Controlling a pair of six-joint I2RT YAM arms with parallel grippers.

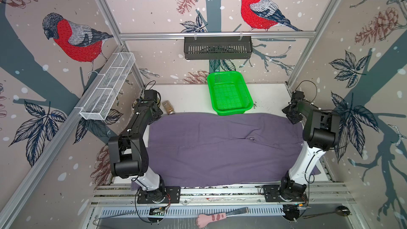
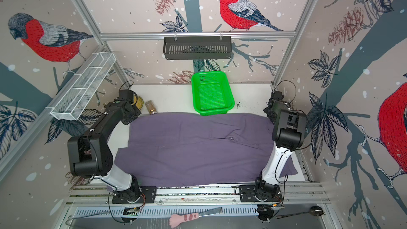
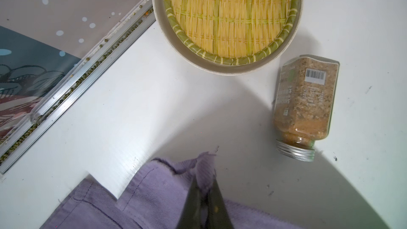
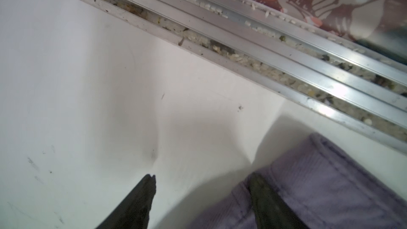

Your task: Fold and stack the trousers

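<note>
Purple trousers (image 1: 216,152) lie spread flat across the table. At their far left corner my left gripper is shut on a bunched edge of the cloth (image 3: 205,165). At the far right corner my right gripper stands part open, its right finger against the stitched purple cloth (image 4: 339,178), its left finger over bare white table.
A green basket (image 1: 229,112) stands at the back centre. A spice jar (image 3: 305,106) and a round woven tray (image 3: 226,59) sit beyond the left gripper. Aluminium rails and walls border both sides. Bare table (image 2: 161,97) shows behind the cloth.
</note>
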